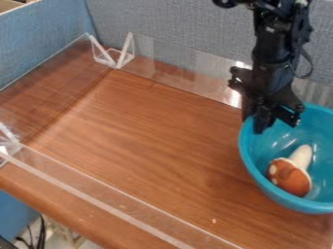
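Note:
A teal bowl [303, 197] sits at the right of the wooden table. Inside it lies an orange and white object [289, 177], like a plush toy or vegetable. My black gripper [266, 119] points down at the upper left rim of the bowl, its fingertips at or just inside that rim. It looks closed on the rim, though the contact is partly hidden.
The wooden table [130, 156] is bare across the middle and left. Clear plastic edging with white brackets [115, 56] runs along the back and front. A grey padded wall [169, 24] stands behind, a blue panel [39, 49] at the left.

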